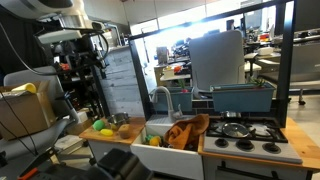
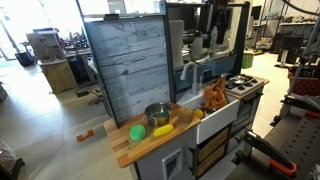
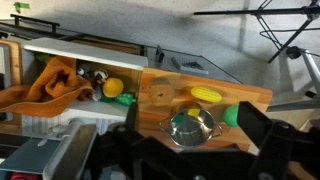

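Observation:
In the wrist view my gripper is open, with its dark fingers spread and nothing held between them. Beneath it, on the wooden counter, sits a metal pot (image 3: 207,131) with something yellow and green inside. Close to the pot lie a yellow elongated item (image 3: 206,94), a green round item (image 3: 232,115) and a brownish round item (image 3: 162,92). A white sink basin (image 3: 128,59) holds an orange-brown cloth (image 3: 53,80), a yellow ball (image 3: 112,88) and some green items. Exterior view 1 shows the gripper high above the counter, well clear of everything.
A grey faucet (image 2: 188,75) rises behind the sink. The stove (image 1: 252,137) with a pan (image 1: 236,130) stands at the right. Grey plank panels (image 2: 137,55) back the counter. Bare wood (image 2: 127,150) shows at the counter's left end.

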